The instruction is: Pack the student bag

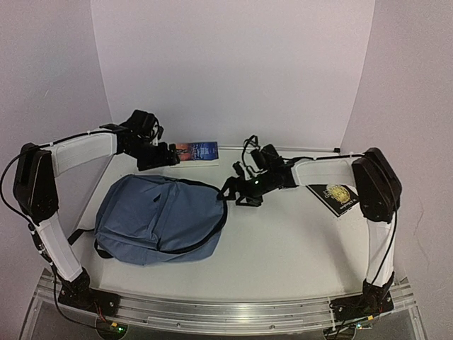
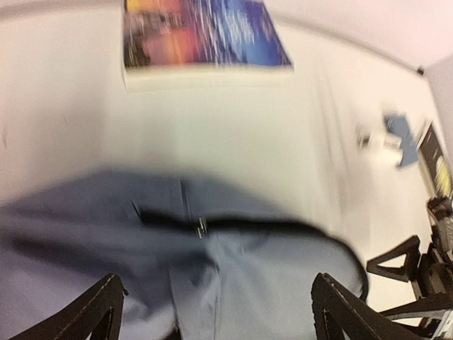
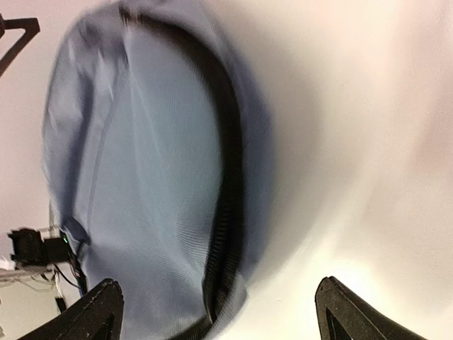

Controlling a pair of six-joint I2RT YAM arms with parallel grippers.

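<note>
A blue-grey student bag [image 1: 159,219] lies flat on the left half of the table, its dark zip edge along the right side. My left gripper [image 1: 174,154] is just beyond the bag's back edge, with its fingers [image 2: 92,312] spread wide. At the bag's right edge hovers my right gripper [image 1: 231,200], open too, with a wide gap between its fingers. Behind the bag lies a book with a blue and orange cover [image 1: 197,151]. A black book with a gold emblem [image 1: 335,197] rests at the right, partly covered by my right arm.
A dark strap [image 1: 76,235] sticks out from the bag's left side. The table's middle and front right [image 1: 290,248] are clear. Tall pale walls [image 1: 230,71] close off the back and both sides.
</note>
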